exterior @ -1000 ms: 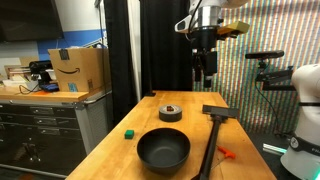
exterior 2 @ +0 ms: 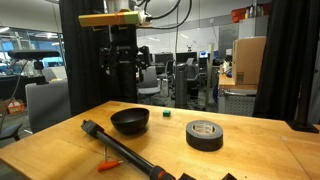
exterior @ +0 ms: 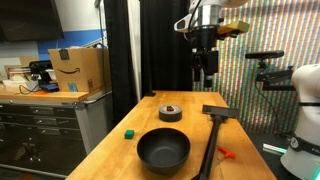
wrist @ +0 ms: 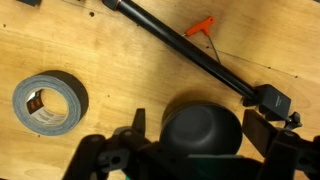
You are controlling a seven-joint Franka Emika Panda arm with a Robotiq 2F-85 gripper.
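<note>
Above the wooden table hangs my gripper (exterior: 205,72), well clear of everything on it. Its two dark fingers stand apart in the wrist view, with nothing held between them. Below and between them in that view sits a black bowl (wrist: 203,130), upright and seemingly empty. A roll of grey-black tape (wrist: 50,103) lies flat to the left. Crossing the upper part diagonally is a long black bar (wrist: 182,43) with a block-like end. Beside the bar lies a small tool with an orange-red handle (wrist: 199,27). A green block (exterior: 129,134) rests near the bowl.
Bare table (exterior 2: 255,145) extends around the tape. The long bar lies between the bowl and the red-handled tool's side of the table. Grey drawers (exterior: 45,130) with cardboard boxes (exterior: 78,68) on top stand apart from the table.
</note>
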